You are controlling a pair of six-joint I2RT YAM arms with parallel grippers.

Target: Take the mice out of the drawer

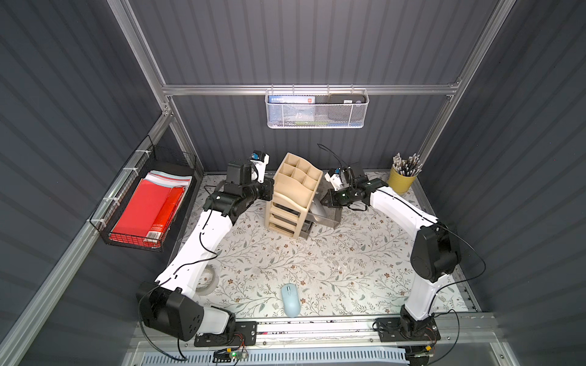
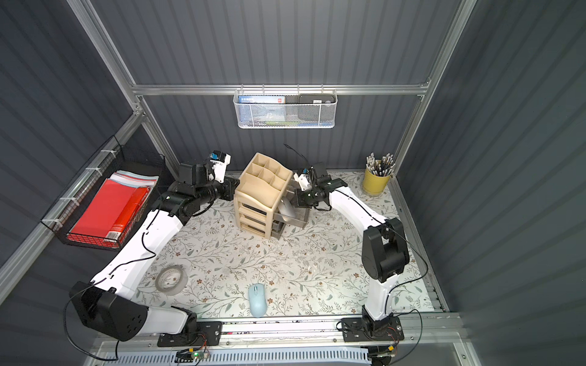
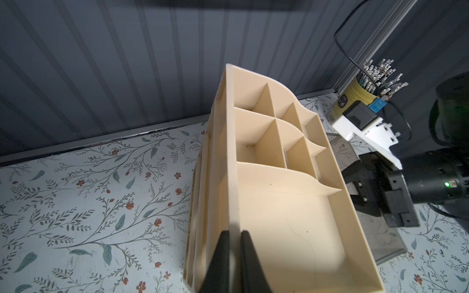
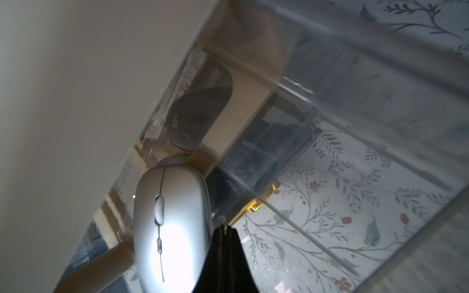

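Observation:
My left gripper is shut on the upper side edge of the beige organizer (image 3: 293,229). A clear drawer (image 1: 329,220) is pulled out from the organizer's right side. My right gripper is shut over this drawer, with nothing seen held between its fingertips. Directly beside them a silver mouse (image 4: 168,205) lies in the drawer, and a dark mouse (image 4: 197,112) shows through clear plastic beyond it. A light blue mouse (image 1: 290,300) lies on the table's front part.
A yellow pen cup (image 1: 399,183) stands back right. A tape roll (image 2: 171,280) lies front left. A black wire tray with red folders (image 1: 146,207) hangs left, a white basket (image 1: 316,116) on the back wall. The table's front middle right is clear.

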